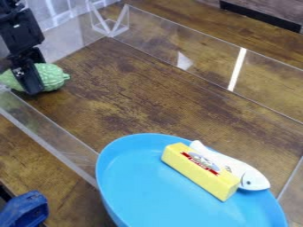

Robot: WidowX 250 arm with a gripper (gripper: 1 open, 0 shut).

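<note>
My black gripper (27, 74) is at the far left edge of the camera view, low over a pale green, textured, elongated object (51, 75), like a bitter melon, with its fingers down against it. Whether the fingers are closed on it is unclear, as part of the gripper and object is cut off by the frame edge.
A blue plate (154, 195) at the front holds a yellow box (201, 171) and a white fish-shaped object (243, 172). A blue object (21, 211) lies at lower left. Clear plastic walls border the wooden floor, whose middle is free.
</note>
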